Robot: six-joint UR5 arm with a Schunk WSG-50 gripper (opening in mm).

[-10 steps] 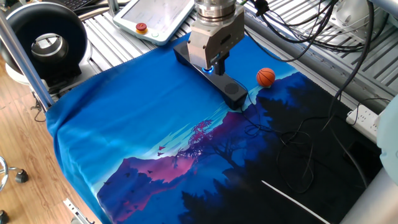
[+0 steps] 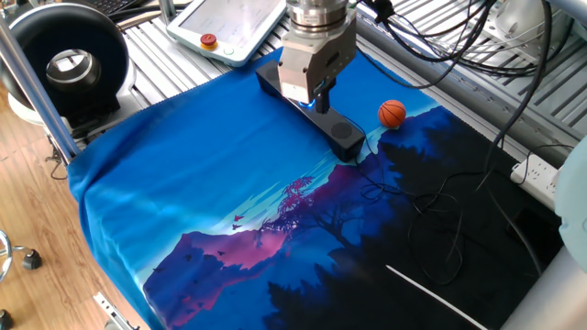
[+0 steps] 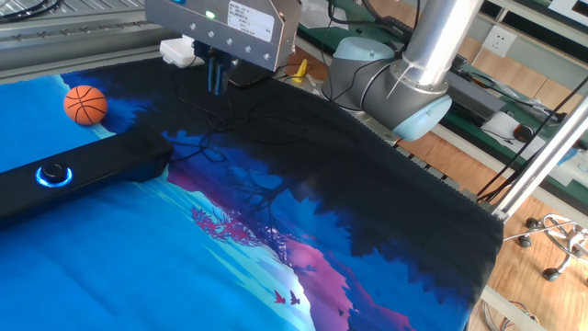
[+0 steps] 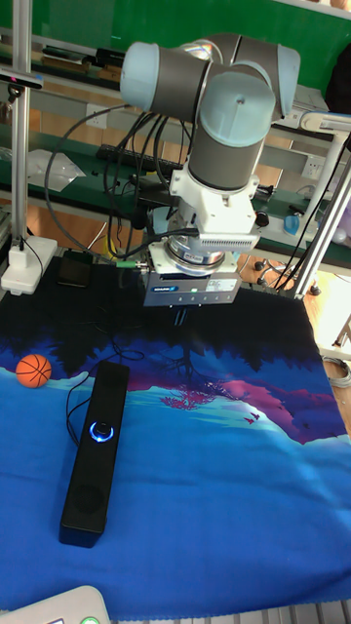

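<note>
My gripper (image 3: pixel 218 77) hangs in the air above the cloth, its dark fingers close together and pointing down, with nothing visible between them. A long black speaker bar (image 4: pixel 92 473) with a glowing blue ring around its knob (image 3: pixel 55 173) lies on the cloth. From exterior view 1, my gripper (image 2: pixel 321 99) covers part of that bar. An orange toy basketball (image 2: pixel 392 115) rests on the cloth beside the bar's end, apart from both the bar and the fingers.
The printed blue and black cloth (image 2: pixel 220 156) is largely bare. Thin black cables (image 2: pixel 431 202) trail over its dark part. A white power strip (image 2: pixel 541 179) sits at the edge, and a tablet with a red button (image 2: pixel 209 41) lies beyond the cloth.
In exterior view 1 my gripper has shifted slightly to the left. The speaker bar and the basketball have stayed in place.
</note>
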